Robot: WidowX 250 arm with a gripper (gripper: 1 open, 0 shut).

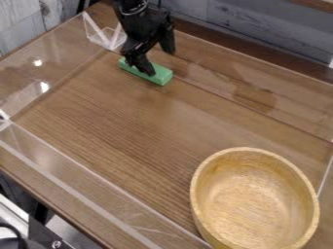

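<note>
My black gripper [144,60] reaches down from the top of the camera view to a green block [156,76] on the wooden table [130,136]. Its fingertips are at the block's upper-left part, spread apart; whether they touch it I cannot tell.
A yellow oval basin [254,229] stands at the bottom right. A clear plastic item [101,31] lies left of the gripper at the back. Dark things lie at the lower left corner. The middle of the table is clear.
</note>
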